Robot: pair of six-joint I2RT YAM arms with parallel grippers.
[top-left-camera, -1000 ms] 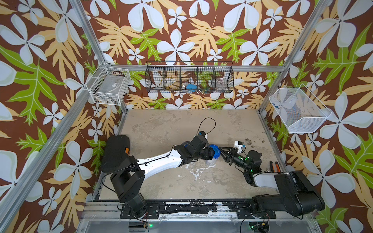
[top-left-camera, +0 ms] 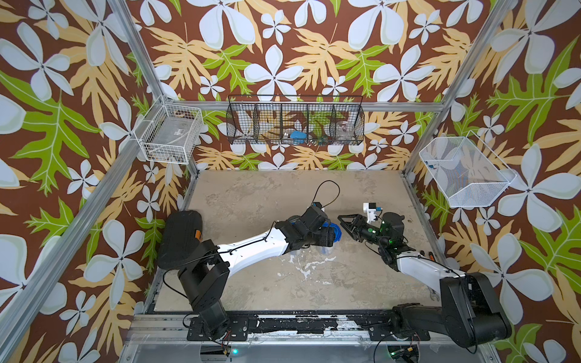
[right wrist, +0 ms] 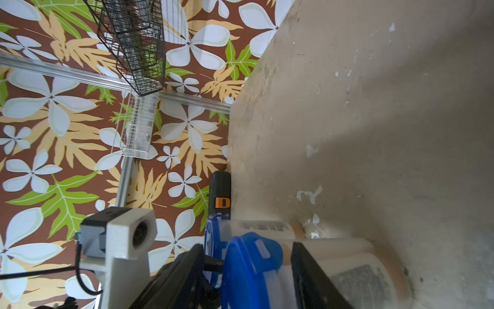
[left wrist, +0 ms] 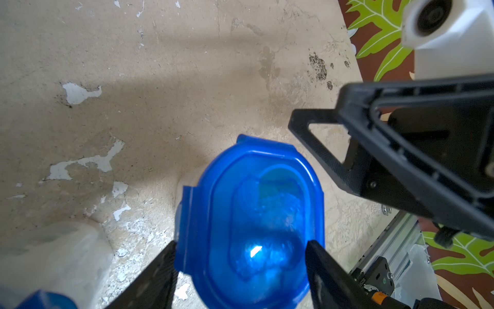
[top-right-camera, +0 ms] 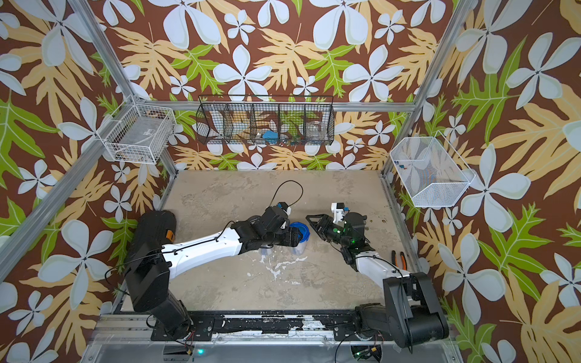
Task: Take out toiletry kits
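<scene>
A clear container with a blue lid (top-left-camera: 336, 233) stands upright on the table between my two grippers. My left gripper has its fingers on either side of this lid (left wrist: 257, 216); whether they press on it cannot be told. Partly covered by the left hand, a second container's blue lid (left wrist: 46, 301) shows at the lower left of the left wrist view. In the right wrist view, both containers (right wrist: 360, 275) (right wrist: 262, 226) lie ahead of my right gripper, whose fingers are spread and hold nothing. No toiletry kit can be made out clearly.
A black wire basket (top-left-camera: 294, 124) on the back wall holds a few small items. White baskets hang left (top-left-camera: 172, 133) and right (top-left-camera: 466, 169). A black case (top-left-camera: 181, 236) stands at the left edge. Orange-handled pliers (top-right-camera: 403, 260) lie at the right. The table's back is clear.
My right gripper has moved up the top left view, away from the lid's right side. The left gripper has shifted slightly right and covers more of the lid.
</scene>
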